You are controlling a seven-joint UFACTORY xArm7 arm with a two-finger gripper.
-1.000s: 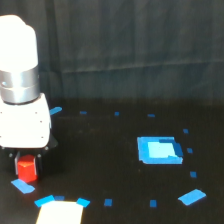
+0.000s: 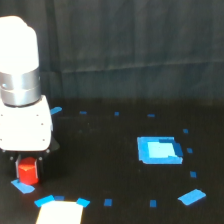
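Note:
At the left stands a white arm whose white hand (image 2: 25,128) points downward. Right below the hand is a small red block (image 2: 28,172), low in the picture near the left edge. My gripper (image 2: 28,160) is over the top of this block, with dark parts at its end. Those parts flank the block's sides. Whether the fingers are open or pressed on the block cannot be made out, nor whether it touches the table.
A blue square frame with a pale middle, like a shallow tray (image 2: 146,155), lies right of centre. A pale square (image 2: 60,212) is at the bottom edge. Blue tape pieces (image 2: 191,197) dot the dark table (image 2: 105,170), which is mostly clear in between.
The hand and the red block appear very slightly lower in the picture than before. The blue tray and the pale square have not moved.

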